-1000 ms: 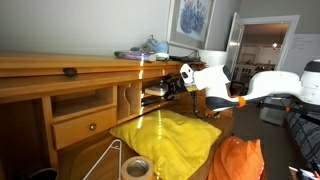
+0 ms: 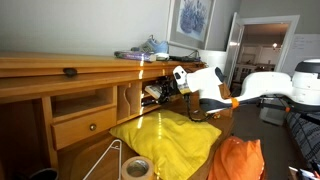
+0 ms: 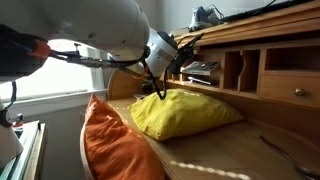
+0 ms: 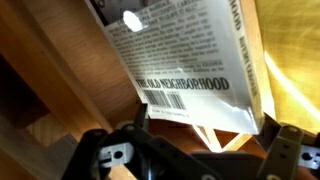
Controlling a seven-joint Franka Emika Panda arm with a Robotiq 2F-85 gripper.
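In the wrist view, a white-covered book (image 4: 185,65) printed "THE OLD NEIGHBORHOOD" lies right in front of my gripper. The gripper is open, and the book's near edge reaches into the gap between the fingertips; whether either finger touches it I cannot tell. From the first exterior view, my gripper (image 2: 172,84) is at the desk hutch's cubbies, above the yellow cloth. The second exterior view has the gripper (image 3: 184,52) at the same cubbies, partly lost against dark items.
A yellow cloth (image 2: 172,138) covers the desktop below the gripper. An orange cloth (image 2: 237,158) lies to its right. A roll of tape (image 2: 137,168) sits near the front. More items rest on the hutch top (image 2: 60,66), and cubby walls stand close around the gripper.
My arm has moved left in the first exterior view, bringing the gripper closer to the cubbies. The cloths and tape roll have stayed where they were.
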